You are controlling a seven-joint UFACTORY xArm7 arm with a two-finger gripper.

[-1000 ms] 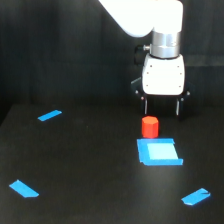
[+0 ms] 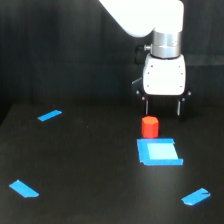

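A small red block point(image 2: 150, 127) stands on the black table, close to the far left edge of a blue-bordered square point(image 2: 142, 148) with a pale centre. Whether the block overlaps that border is hard to tell. My gripper point(image 2: 163, 108) hangs above and behind, pointing down, its two dark fingers point(image 2: 146, 105) spread wide. Nothing shows between them. In the image the block lies below the left finger, apart from it.
Blue tape strips lie on the table: one at the far left point(image 2: 50, 115), one at the near left point(image 2: 24, 188) and one at the near right point(image 2: 196, 197). The table's middle and left are otherwise bare. A dark curtain point(image 2: 60, 50) hangs behind.
The gripper has shifted very slightly to the right in the image. The red block and the square have stayed in place.
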